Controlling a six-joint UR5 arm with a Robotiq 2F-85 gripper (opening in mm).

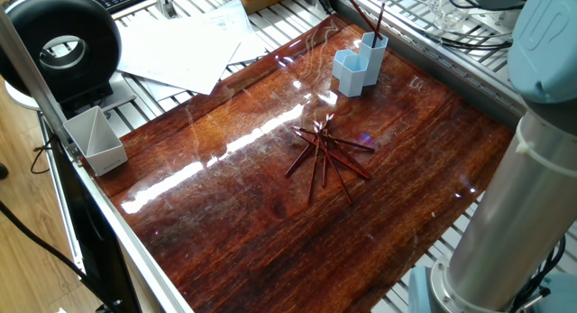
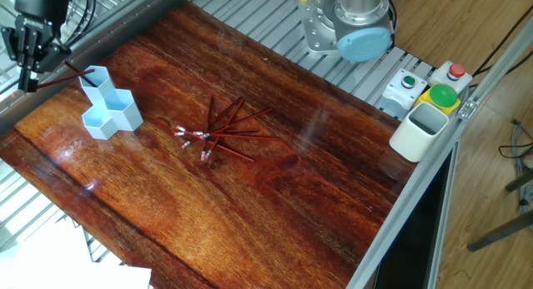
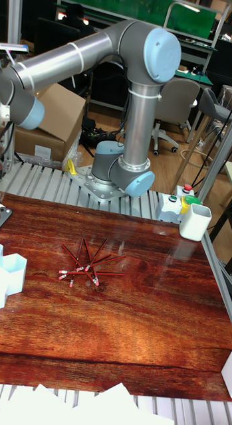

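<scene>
At the upper left of the second exterior view my gripper (image 2: 27,82) hangs with its fingers close together. It looks shut on the end of a dark red pencil (image 2: 58,81), whose other end reaches over the mouth of the light-blue hexagonal holder (image 2: 102,122). In the first exterior view this slanting pencil (image 1: 358,10) rises from the holder (image 1: 350,74) and leaves the top edge. A second pencil (image 1: 380,20) stands in the tall cell. Several red pencils (image 1: 329,155) lie in a crossed pile on the brown wooden board (image 1: 225,232), apart from the holder.
A white square cup (image 2: 414,137) stands at the board's edge beside the button boxes (image 2: 441,95). Another white container (image 1: 96,142) stands at a corner. Paper sheets (image 1: 180,47) lie off the board. Around the pile the board is clear.
</scene>
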